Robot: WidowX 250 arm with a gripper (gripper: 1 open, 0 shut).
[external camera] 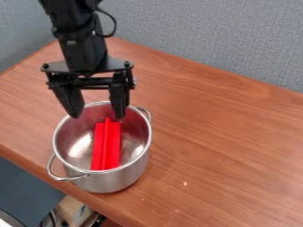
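A black gripper (pixel 95 104) hangs from the arm above a steel pot (pixel 124 177) with two side handles, its two fingers spread wide apart at the pot's back rim. Inside the pot lie red bars (pixel 106 145), running from front to back, below and between the fingers. The gripper holds nothing that shows; whether its fingertips touch the pot cannot be told from this view.
The wooden table (pixel 225 151) is clear to the right and behind the pot. A grey wall (pixel 225 35) runs along the back. The table's edge is at the lower left, with a dark surface (pixel 30 191) beyond it.
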